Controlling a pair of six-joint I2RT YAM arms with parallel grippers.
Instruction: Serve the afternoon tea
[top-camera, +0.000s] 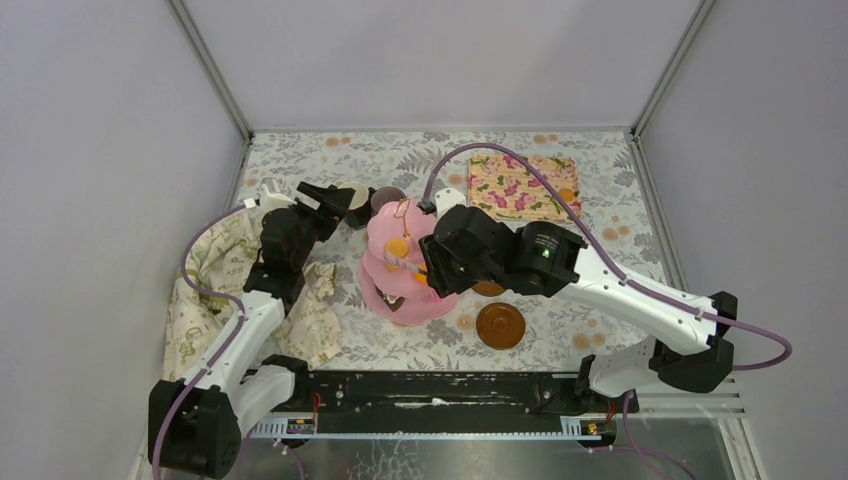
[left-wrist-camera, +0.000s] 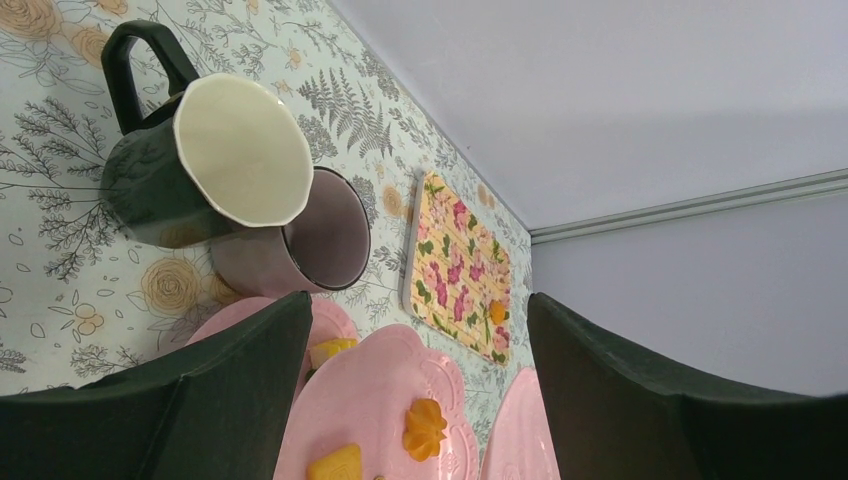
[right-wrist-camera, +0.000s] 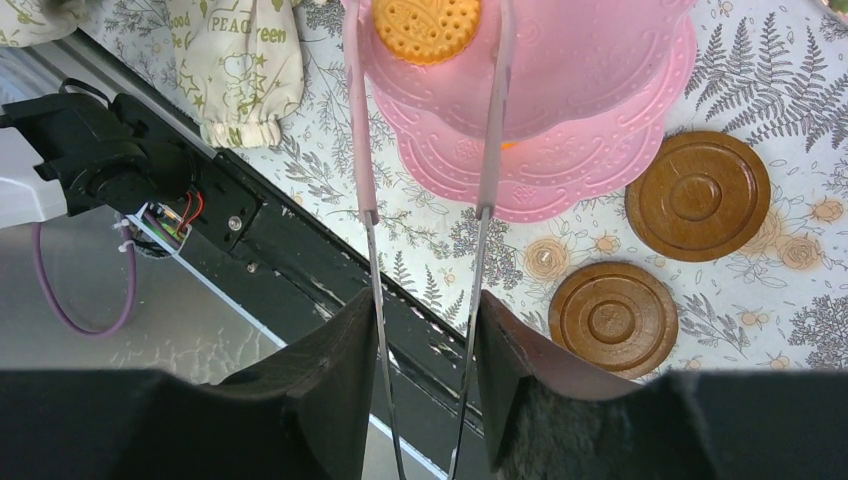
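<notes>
A pink tiered stand (top-camera: 390, 230) with pastries fills the centre. My right gripper is part open around long pink-tipped tongs (right-wrist-camera: 494, 130), which reach over an orange biscuit (right-wrist-camera: 420, 25) on an upper tier. My left gripper stands open above the stand's left side, nothing between its fingers. Beyond it in the left wrist view are a dark green cup (left-wrist-camera: 150, 180) with a cream rim and a mauve cup (left-wrist-camera: 325, 230).
Two wooden coasters (right-wrist-camera: 695, 195) lie right of the stand. A floral board (top-camera: 520, 180) with an orange item is at the back right. Crumpled cloth (top-camera: 200, 310) covers the left. The table's front edge borders a black rail.
</notes>
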